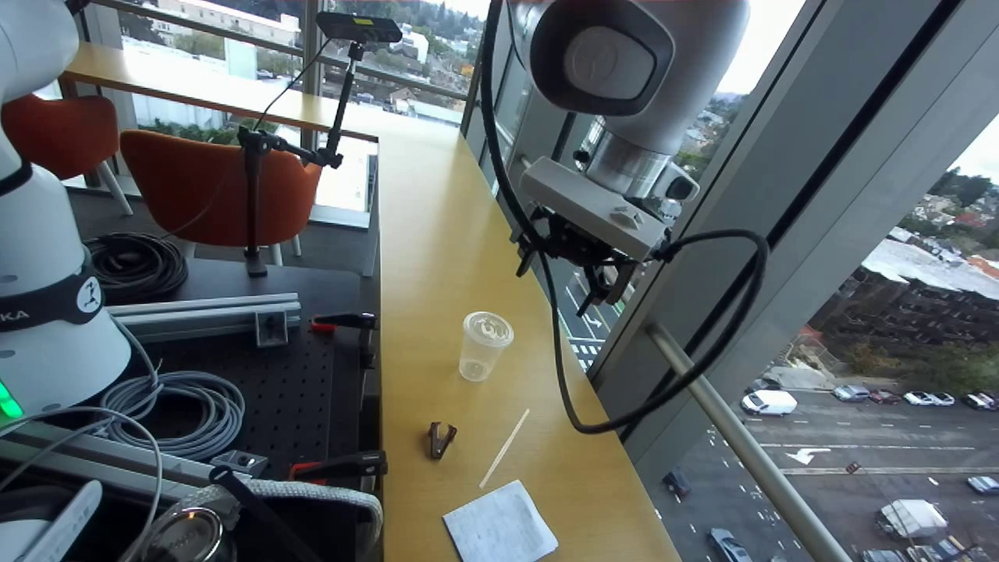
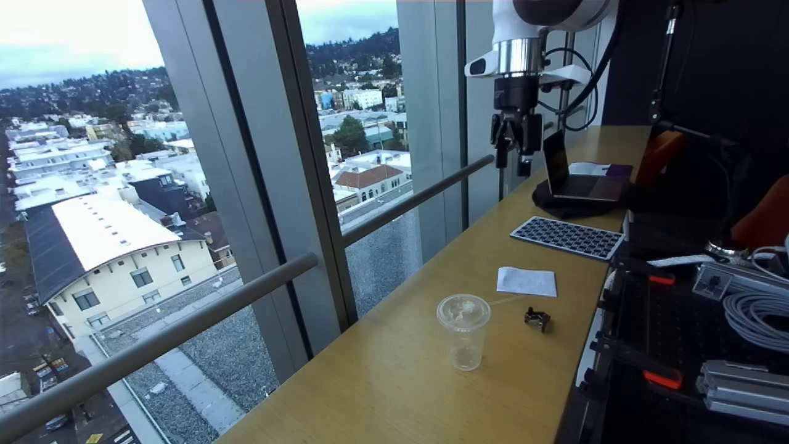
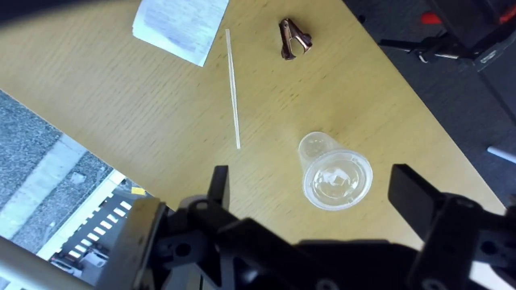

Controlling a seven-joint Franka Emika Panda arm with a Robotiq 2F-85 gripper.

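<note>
A clear plastic cup with a lid [image 1: 485, 346] stands upright on the wooden table; the wrist view shows this lidded cup [image 3: 337, 179] from above, between and beyond the fingers. High over the table by the window, my gripper [image 1: 564, 281] is open with nothing held. In the other exterior view the gripper [image 2: 513, 159] hangs well above the table. A thin white straw [image 3: 233, 92] lies flat near the cup. Close by are a brown staple remover [image 3: 293, 38] and a folded sheet of white paper [image 3: 182, 26].
Farther along the table are a keyboard [image 2: 569, 237] and a laptop [image 2: 588, 185]. A metal railing [image 2: 418, 203] and window frames run along one side. Cables and clamps [image 1: 337, 467] crowd the cart opposite. Bare table surrounds the cup.
</note>
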